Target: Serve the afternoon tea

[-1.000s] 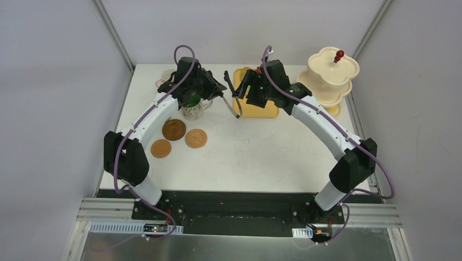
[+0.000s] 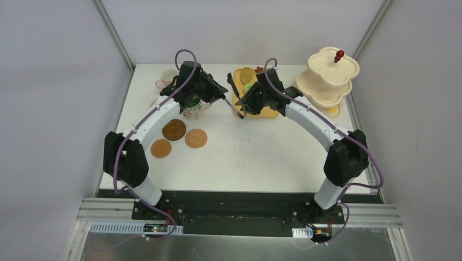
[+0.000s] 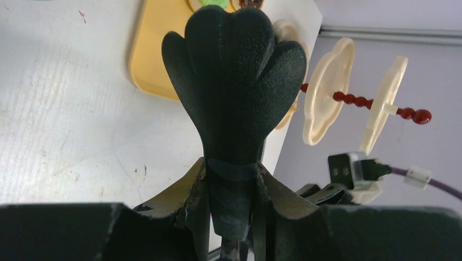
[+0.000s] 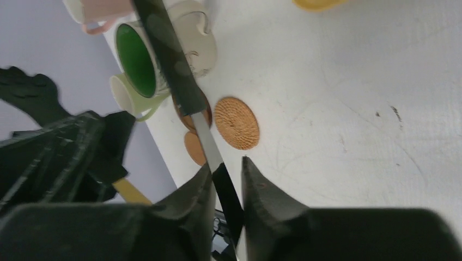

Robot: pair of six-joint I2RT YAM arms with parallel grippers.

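A pair of tongs (image 2: 233, 105), metal with dark paw-shaped ends, is held up over the middle of the table. My left gripper (image 2: 223, 95) is shut on one arm of it; in the left wrist view a black paw end (image 3: 231, 81) rises in front of the fingers (image 3: 189, 187). From the other side, my right gripper (image 2: 243, 106) is at the tongs' second arm. In the right wrist view that dark and metal arm (image 4: 204, 136) crosses the fingers (image 4: 267, 198); whether they grip it cannot be told. The yellow tray (image 2: 262, 113) bears cookies (image 2: 247, 75), partly hidden.
At the right back stands a cream tiered stand (image 2: 333, 70) with red finials. Mugs (image 2: 192, 112) and a pink cup (image 4: 106, 11) are at the left, partly hidden by my left arm. Wooden coasters (image 2: 196, 138) lie in front of them. The table's front middle is clear.
My right gripper has turned and come in to the tongs' free arm. The left gripper and tongs have shifted slightly right and towards the front.
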